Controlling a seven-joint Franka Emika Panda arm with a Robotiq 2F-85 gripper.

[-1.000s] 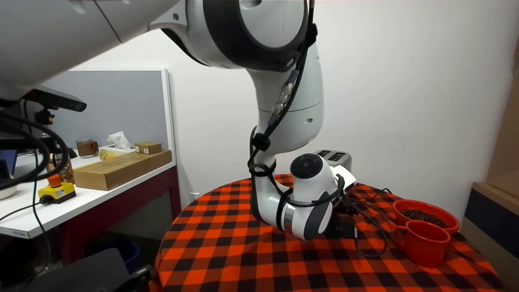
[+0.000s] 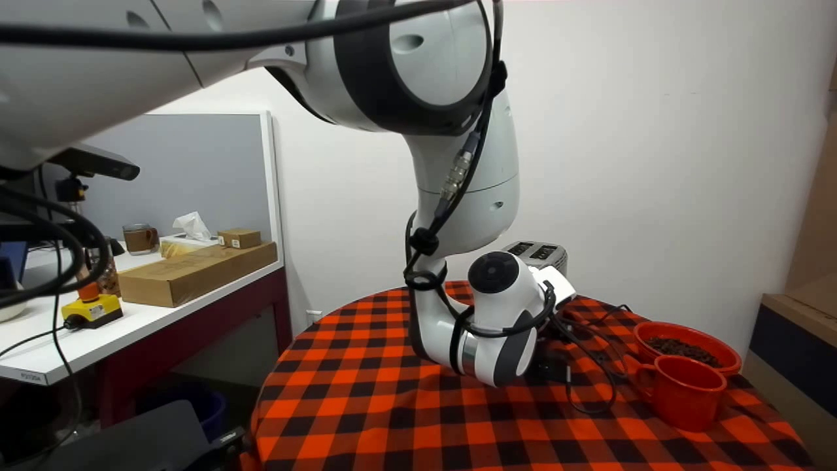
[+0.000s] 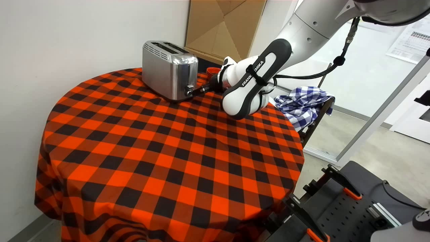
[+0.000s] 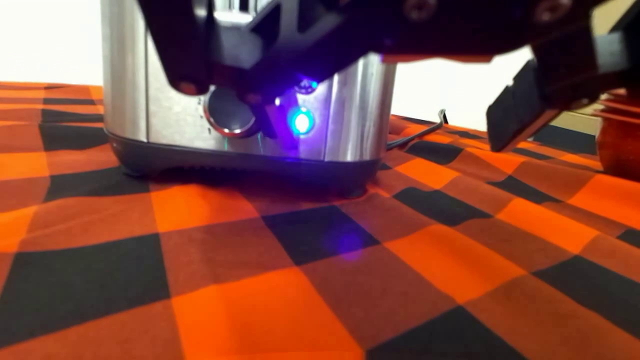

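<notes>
A silver toaster (image 3: 159,72) stands on the red-and-black checked cloth, its control end facing my gripper (image 3: 191,92). In the wrist view, dark fingers (image 4: 510,117) stand wide apart, one in front of the toaster's front and the other out to the right over the cloth. The round knob (image 4: 229,112) shows below the left finger, and a button (image 4: 301,121) glows blue to its right. Nothing shows held between the fingers. Whether the left finger touches the toaster cannot be told; the toaster's upper front is hidden behind the gripper.
To the right of the arm, a red mug (image 2: 687,392) stands in front of a red bowl (image 2: 684,345) of small brown pieces. Loose cables (image 2: 596,377) lie near the wrist. The near part of the checked tablecloth (image 3: 161,161) is clear. A wall rises behind the toaster.
The upper arm and elbow have sunk a little, while the wrist has hardly shifted. Its cable loop hangs slightly further left. The toaster, mug and bowl stand as before.
</notes>
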